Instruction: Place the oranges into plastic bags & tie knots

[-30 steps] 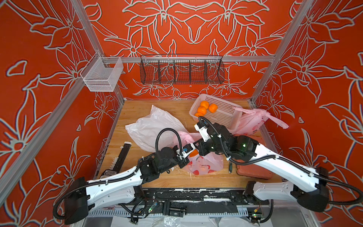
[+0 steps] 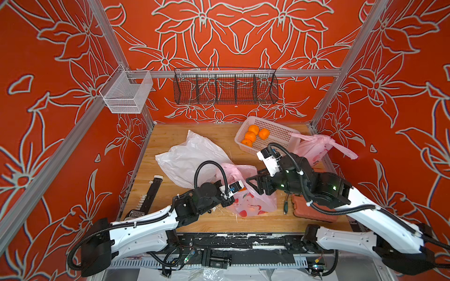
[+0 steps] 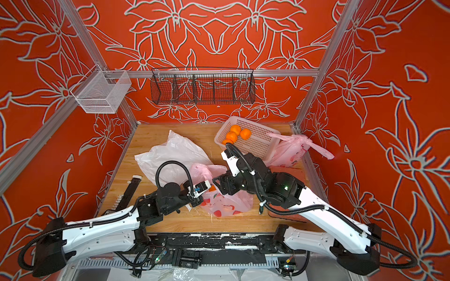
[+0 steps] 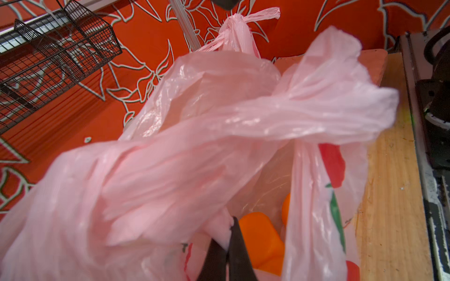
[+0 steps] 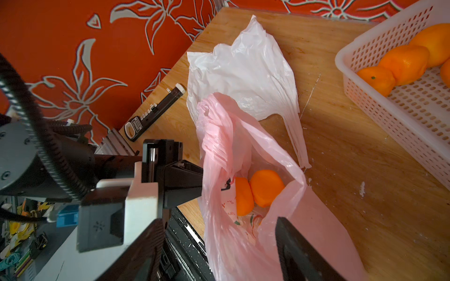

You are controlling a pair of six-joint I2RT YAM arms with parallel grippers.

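A pink plastic bag (image 5: 215, 140) with a red print stands open at the table's front middle, two oranges (image 5: 266, 187) showing inside it in the right wrist view. At the bag's left edge, my left gripper is shut, and a pinch of pink plastic shows at its fingertips. A twisted pink strip of the bag lies across the left wrist view and hides much behind it. My right gripper is open on the bag's right side, one finger (image 5: 293, 248) to each side of the bag in its view, not closed on it.
A pale pink basket (image 2: 286, 133) with several oranges (image 2: 253, 128) stands at the back right. Beside it sits a tied pink bag (image 2: 316, 147). An empty white bag (image 2: 187, 157) lies flat at the left, and a dark strip-like tool (image 2: 150, 192) lies farther left.
My right gripper has drawn back to the right, away from the left gripper, and its fingers now show spread. The left arm has stayed almost still at the bag.
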